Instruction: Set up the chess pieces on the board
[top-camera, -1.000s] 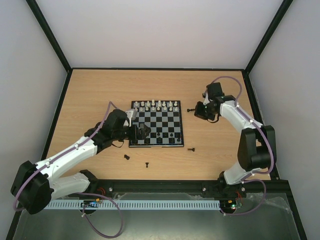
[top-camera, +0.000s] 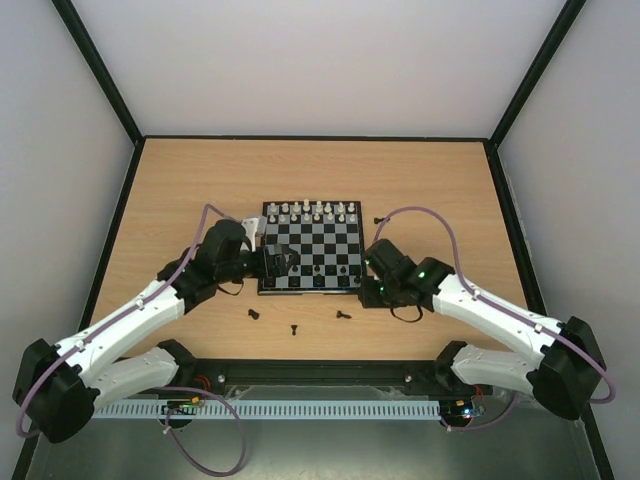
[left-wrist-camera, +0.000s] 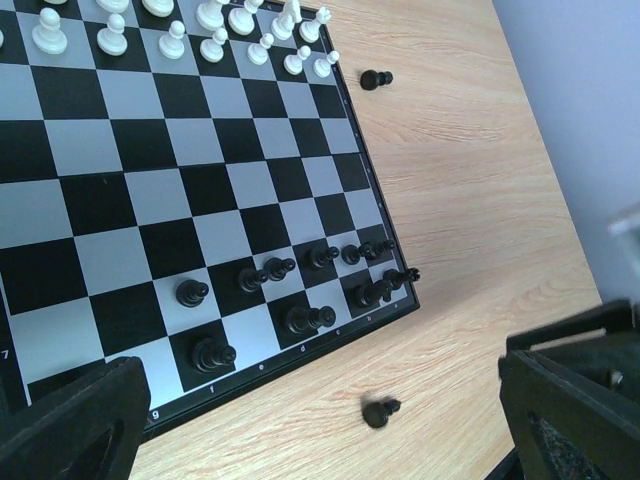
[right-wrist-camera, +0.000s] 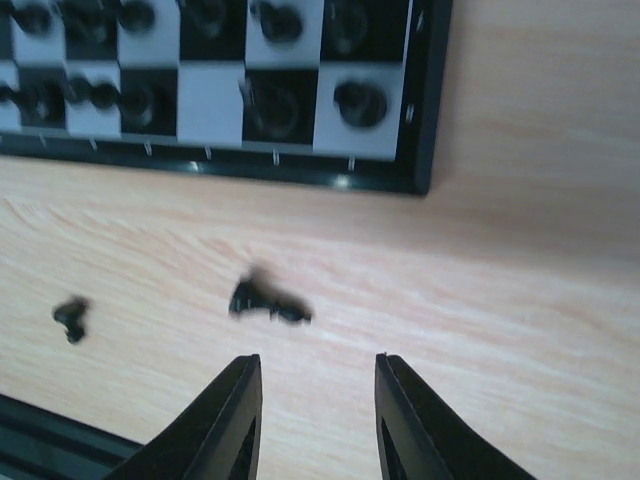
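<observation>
The chessboard (top-camera: 312, 245) bears white pieces (top-camera: 306, 208) in two rows at its far side. Black pieces (left-wrist-camera: 213, 353) stand on its near rows. Loose black pieces lie on the table: one blurred piece (right-wrist-camera: 268, 302) before the near edge, a smaller one (right-wrist-camera: 70, 318) left of it, another (top-camera: 253, 314) at the near left, and one (left-wrist-camera: 375, 79) beyond the right edge. My left gripper is wide open over the board's left near part, empty. My right gripper stands open near the right front corner, nothing between its fingers.
Bare table (top-camera: 430, 180) stretches beyond and to the left side of the board. The dark front rail (top-camera: 320, 370) bounds the near side. In the left wrist view, the right gripper's dark fingers (left-wrist-camera: 570, 330) show at the right edge, close to the board.
My right arm has swung left and nearer, from the table's right side to the board's front corner. One loose black piece has shifted left along the table. The left arm has barely moved.
</observation>
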